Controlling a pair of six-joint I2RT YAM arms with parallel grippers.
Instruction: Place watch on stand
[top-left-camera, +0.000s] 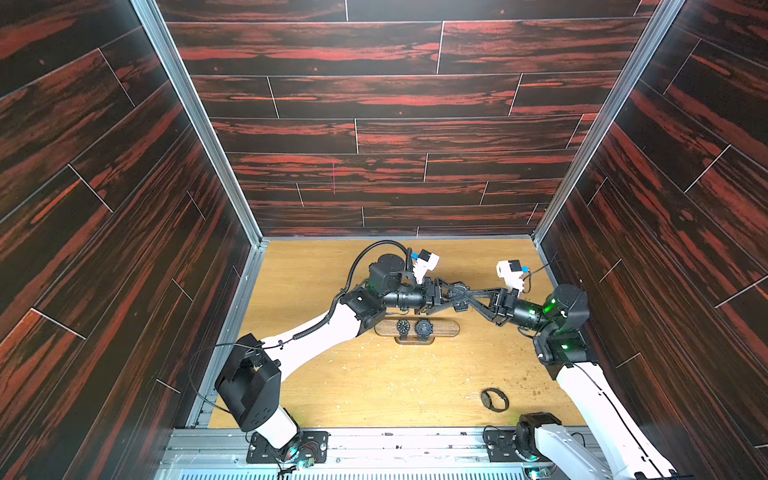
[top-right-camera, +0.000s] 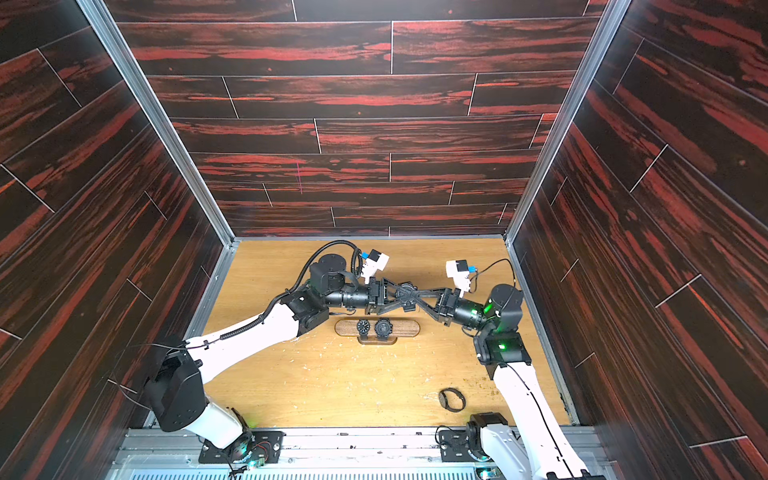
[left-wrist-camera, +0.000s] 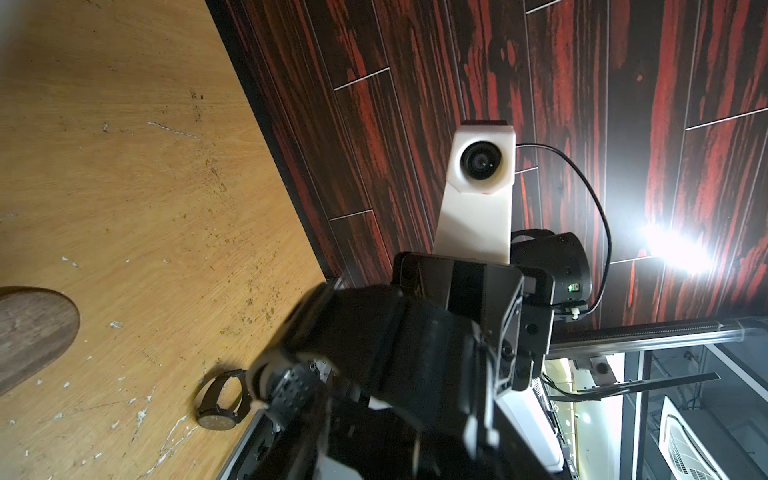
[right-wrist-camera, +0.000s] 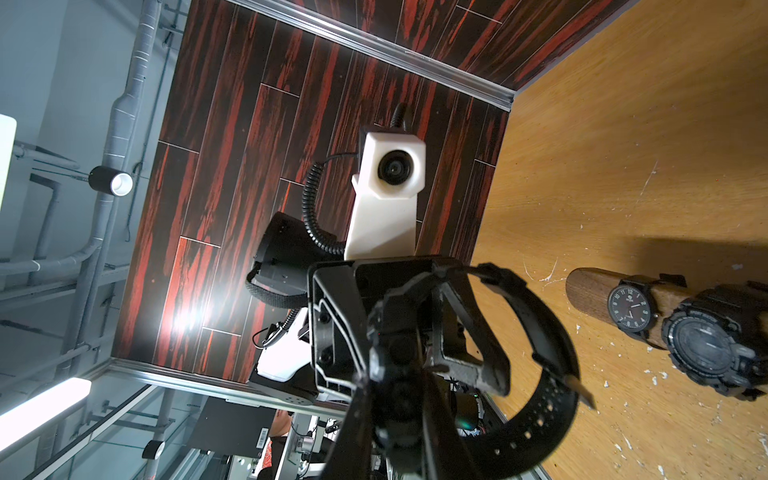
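A black watch (top-left-camera: 461, 293) hangs above the table between the two grippers, behind the stand. My right gripper (top-left-camera: 471, 295) is shut on it; the watch's curved strap (right-wrist-camera: 560, 376) loops out to one side in the right wrist view. My left gripper (top-left-camera: 453, 297) reaches the watch from the opposite side, but its fingertips are too dark and covered to show whether they grip. The wooden stand (top-left-camera: 445, 328) carries a small round-dial watch (right-wrist-camera: 630, 307) and a bulkier black watch (right-wrist-camera: 702, 345), side by side. Bare wood shows at both ends of its bar.
Another dark watch (top-left-camera: 495, 400) lies on the table at the front right; the left wrist view shows this loose watch (left-wrist-camera: 217, 405) too. Most of the wooden tabletop (top-left-camera: 360, 384) in front of the stand is clear. Both grippers are very close together.
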